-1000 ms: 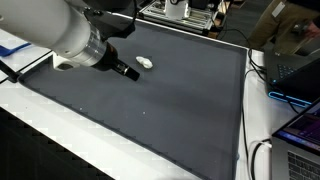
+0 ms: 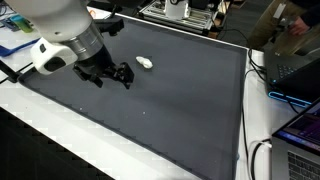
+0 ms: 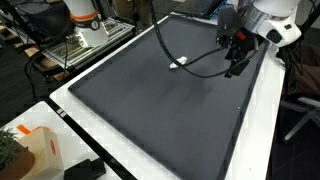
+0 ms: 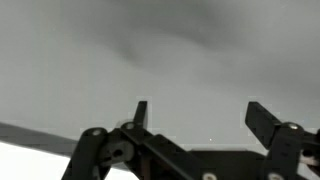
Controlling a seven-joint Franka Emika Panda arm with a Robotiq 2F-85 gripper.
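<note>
My gripper stands open over bare grey board, with nothing between its fingers in the wrist view. In exterior view 1 the gripper [image 2: 113, 80] hovers above the left part of the board. A small white crumpled object [image 2: 144, 62] lies on the board to its right and farther back. Exterior view 2 has the same white object [image 3: 178, 63] some way to the left of the gripper [image 3: 232, 70]. The wrist view does not show that object.
The dark grey board [image 3: 140, 110] is mostly clear, with a white table edge [image 4: 35, 163] along one side. A black cable [image 3: 185, 68] loops over the board in exterior view 2. Laptops [image 2: 297, 160] stand at the right in exterior view 1.
The arm has moved left in exterior view 1, and the gripper has turned so that its fingers show more plainly. The white object has stayed in place.
</note>
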